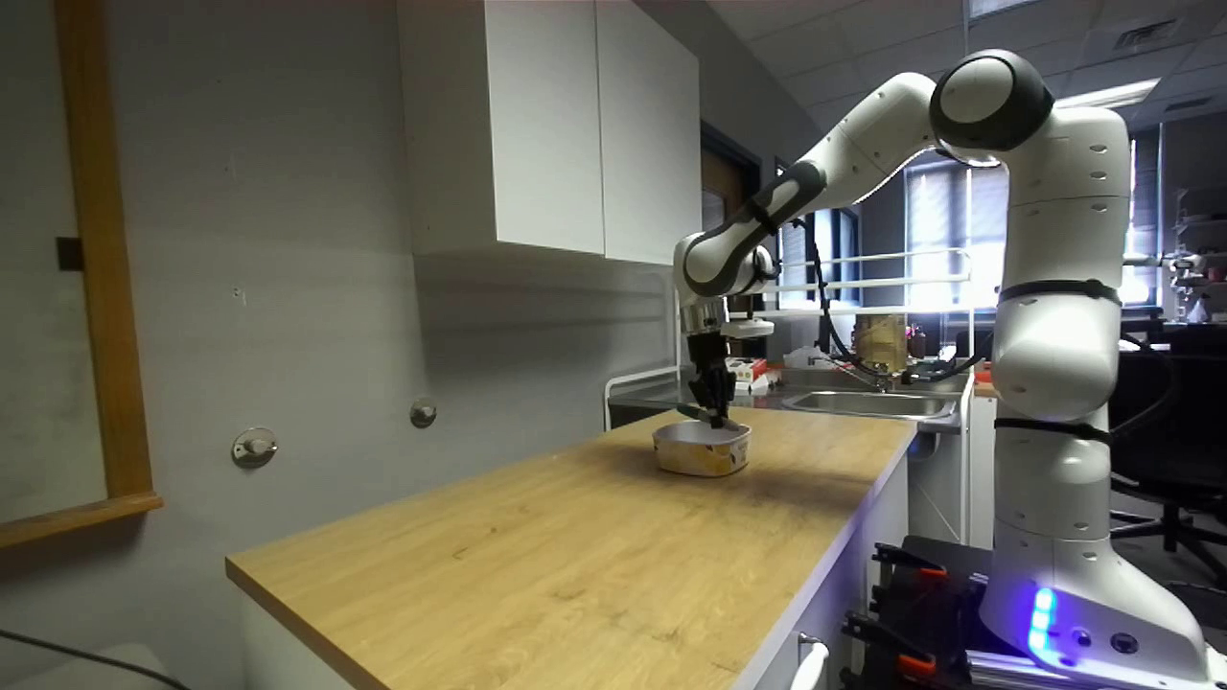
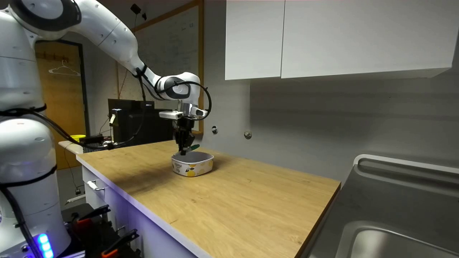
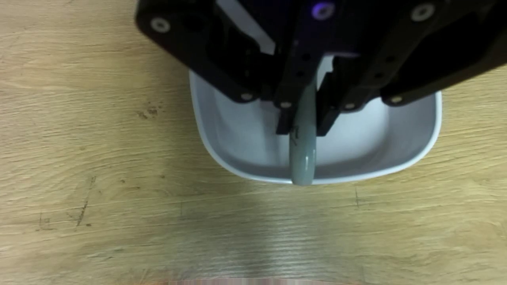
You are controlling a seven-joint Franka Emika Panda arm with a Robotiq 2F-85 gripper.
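Observation:
My gripper is shut on a slim green-grey handle [image 3: 303,159], which looks like part of a utensil. The handle's rounded end reaches across the near rim of the bowl in the wrist view. Below the fingers sits a white, rounded-square bowl [image 2: 193,167] with a yellow lemon pattern outside and a pale inside. In exterior view 2 the gripper [image 2: 184,151] is over the bowl's opening, and a darker green piece [image 2: 193,147] sticks out beside the fingertips. My own fingers hide the utensil's other end in the wrist view.
The wooden countertop [image 1: 552,552] is bare around the bowl. A white wall cabinet [image 1: 592,126] hangs above the counter's back side. Past the counter's end lies a metal sink [image 1: 868,402]. A grey wall runs along the back.

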